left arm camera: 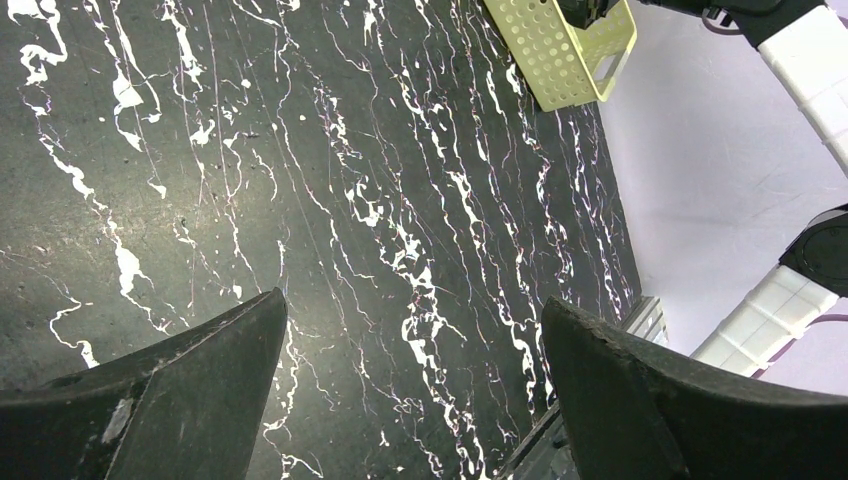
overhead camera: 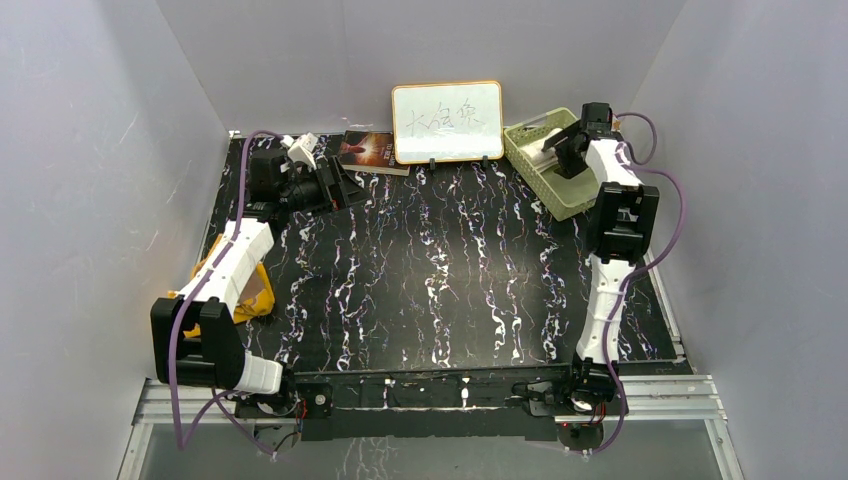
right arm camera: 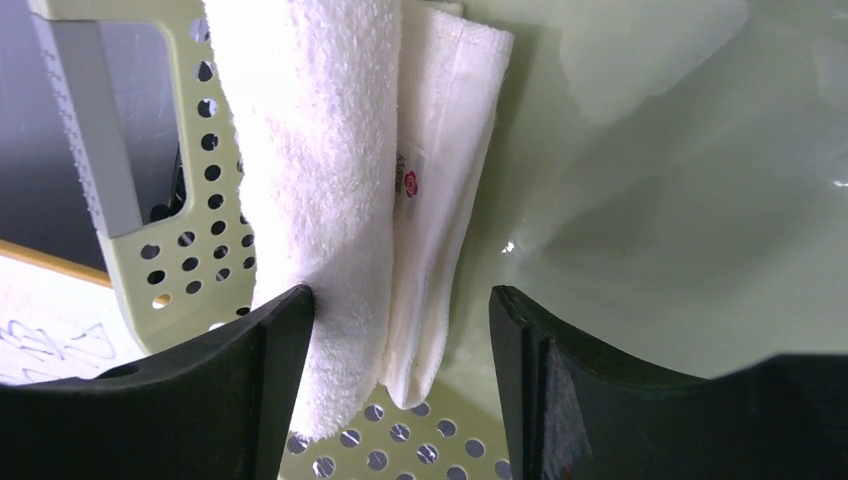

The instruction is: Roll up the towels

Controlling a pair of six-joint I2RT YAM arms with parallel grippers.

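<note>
White towels lie in the green basket (overhead camera: 560, 200) at the back right. In the right wrist view, a thick folded or rolled white towel (right arm camera: 320, 150) leans along the basket's perforated wall, and beside it is a thinner folded piece with a small red label (right arm camera: 430, 200); whether they are separate is unclear. My right gripper points down into the basket, its fingers apart, the left one overlapping the thick towel and the right one over bare basket floor. No towel is clamped. Out over the left of the table, my left gripper (overhead camera: 352, 188) stands open and empty.
A whiteboard (overhead camera: 447, 122) stands at the back, left of the basket, with a book (overhead camera: 375, 150) beside it. A yellow cloth-like item (overhead camera: 258, 298) lies by the left arm. The black marbled tabletop (overhead camera: 430, 270) is clear in the middle.
</note>
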